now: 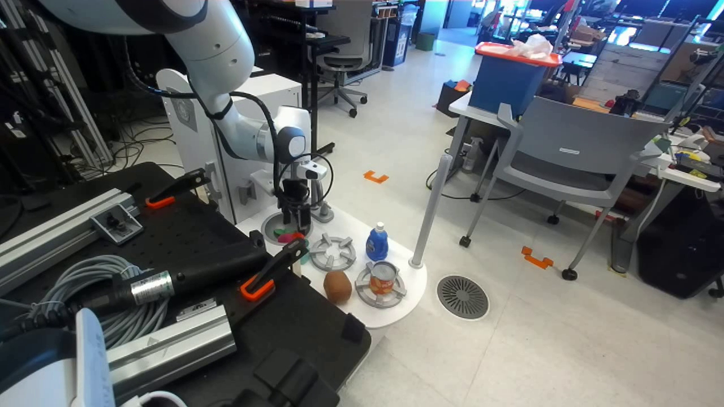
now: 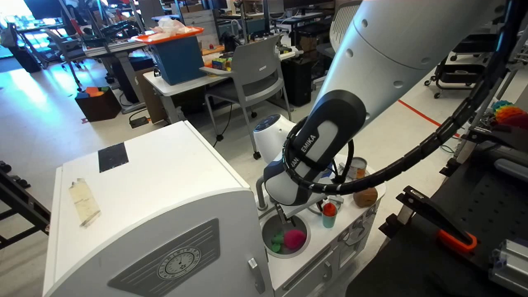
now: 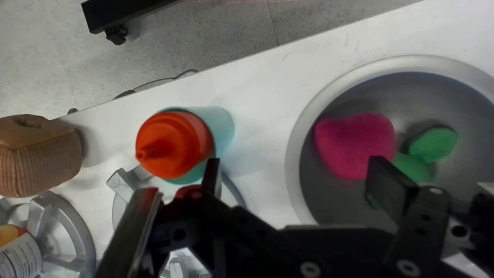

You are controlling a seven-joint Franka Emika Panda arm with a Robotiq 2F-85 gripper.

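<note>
My gripper stands open in the wrist view, its fingers far apart, with white counter and the sink's rim below the gap. One finger (image 3: 212, 178) is near the teal cup (image 3: 222, 127), which has a red-orange pointed object (image 3: 173, 144) in it. The other finger (image 3: 386, 185) overlaps the round grey sink (image 3: 301, 116). Inside that sink lie a pink soft object (image 3: 355, 143) and a green piece (image 3: 433, 143). Whether either fingertip touches anything is unclear. Exterior view 1 shows the gripper low over the sink's side.
On the counter are two grey burners; a can (image 1: 383, 277) stands on one. A brown loaf-like object (image 1: 337, 287) and a blue bottle (image 1: 377, 243) stand close by. A tall white cabinet (image 2: 148, 163) adjoins the sink, with a faucet (image 2: 260, 193) at its rim.
</note>
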